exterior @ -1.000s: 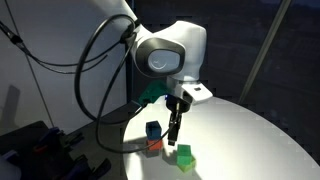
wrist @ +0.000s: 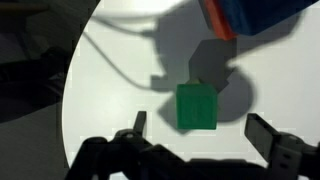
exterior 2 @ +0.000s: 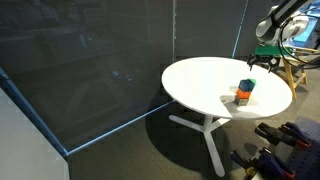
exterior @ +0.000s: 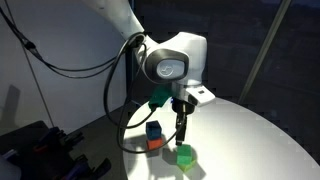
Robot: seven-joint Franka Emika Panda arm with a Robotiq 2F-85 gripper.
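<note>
A green block stands on the white table, near its front in exterior view 1. From the wrist it shows as a small green block between and slightly ahead of the fingertips, touching neither. My gripper is open above the table, with nothing held. A finger shows on the right side of the wrist view. Left of the green block in exterior view 1, a blue block rests on an orange-red block.
The round white table has wide clear space away from the blocks. The blue block and red block lie at the wrist view's top right. A cable loops beside the arm.
The arm has shifted slightly to the right in exterior view 1, bringing the gripper nearer the green block. Its cable loop has swung inward. The blocks have not moved.
</note>
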